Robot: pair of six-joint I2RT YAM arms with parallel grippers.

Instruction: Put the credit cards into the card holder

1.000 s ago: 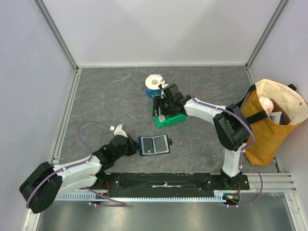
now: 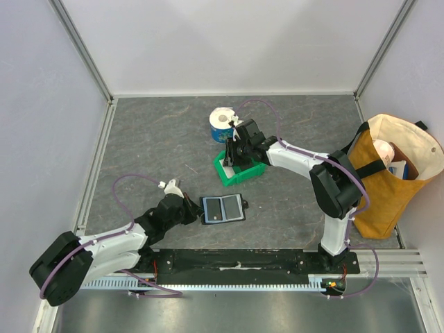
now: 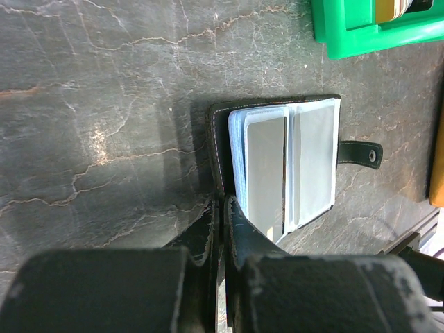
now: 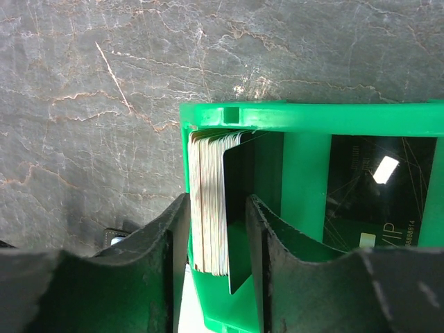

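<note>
The open card holder (image 2: 223,209), black with clear sleeves, lies flat on the table. At its left edge my left gripper is shut on the dark cover. Further back, a green tray (image 4: 347,118) holds a stack of cards (image 4: 208,208) on edge along its left end; a dark-faced card (image 4: 237,208) leans out from the stack's right side. My right gripper is part open over this stack, one finger at the tray's left wall and the other just right of the leaning card. A gap shows between that finger and the card.
Another black card (image 4: 378,187) lies flat in the tray's right compartment. Behind the tray stands a blue-and-white roll (image 2: 222,121). An orange bag (image 2: 381,187) occupies the right side; the left table area is clear.
The fingers of my right gripper have come closer together over the card stack. The green tray sits slightly further left and nearer the front. My left arm looks the same.
</note>
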